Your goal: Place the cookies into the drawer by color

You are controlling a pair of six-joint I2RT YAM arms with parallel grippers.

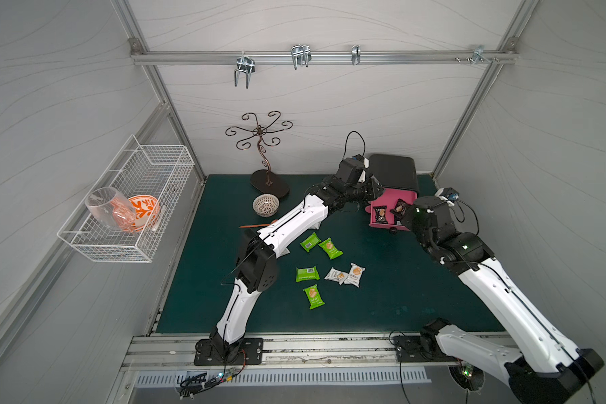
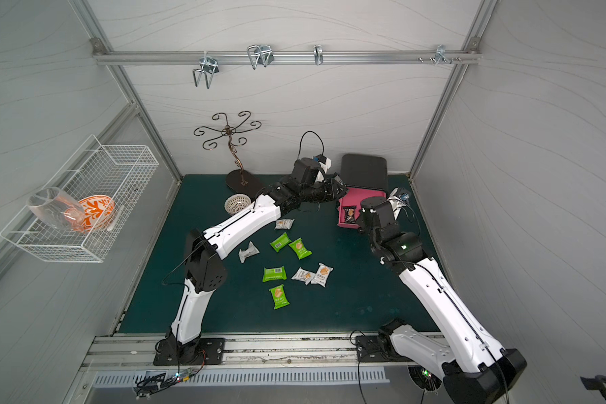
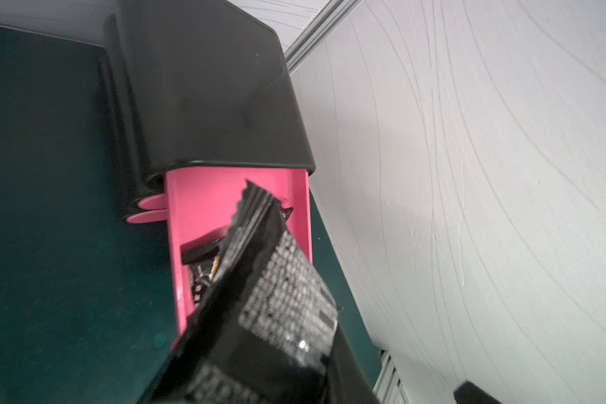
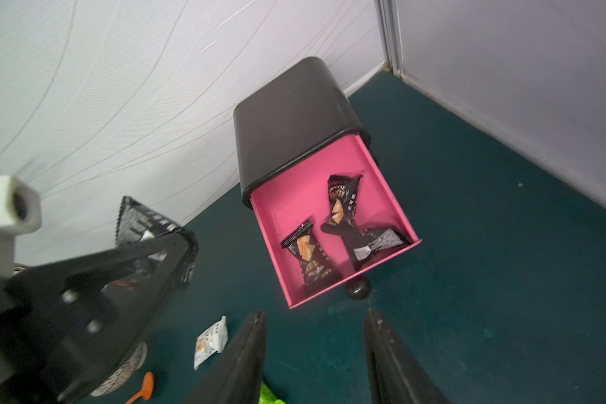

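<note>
My left gripper is shut on a black cookie packet, which hides its fingertips in the left wrist view; it hangs near the drawer's left side. The pink drawer stands pulled out of its black cabinet. Inside lie a black packet at the left, another further back and a third at the front right. My right gripper is open and empty, in front of the drawer. Green packets and white packets lie on the table.
A wire stand and a small woven basket are at the back left. An orange spoon lies near the basket. The two arms are close together around the drawer. Free table shows at the front right.
</note>
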